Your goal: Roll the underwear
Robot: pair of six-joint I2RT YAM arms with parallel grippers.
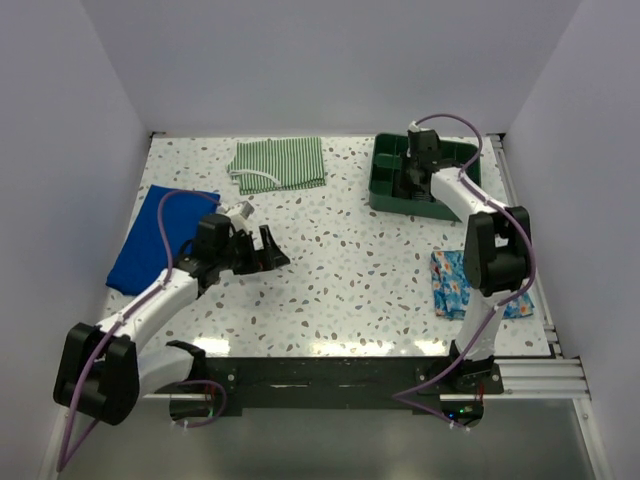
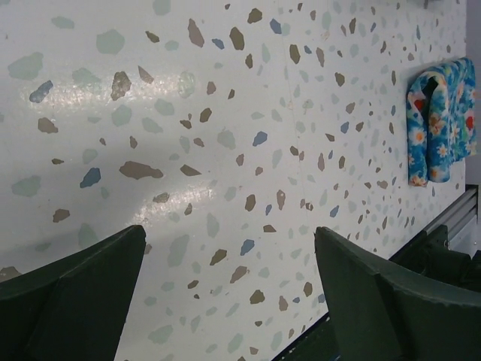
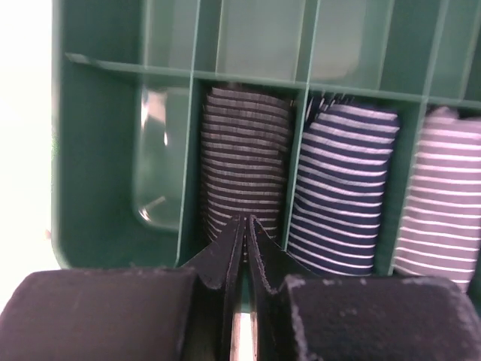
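Note:
My right gripper is shut, with nothing seen between its fingers, over a green divided box (image 1: 385,200). Beneath it sit striped folded garments: dark brown (image 3: 244,150), navy (image 3: 342,173) and pink (image 3: 443,188), each in its own compartment. My left gripper (image 1: 268,250) stands open and empty above the bare speckled table at left of centre. A floral garment (image 2: 440,128) lies folded at the table's right, below the box. A green striped cloth (image 1: 285,160) lies flat at the back, and a blue cloth (image 1: 145,245) at the left.
The table's middle (image 1: 340,260) is clear. Grey walls stand at the left, back and right. The box's back compartments and its leftmost one appear empty.

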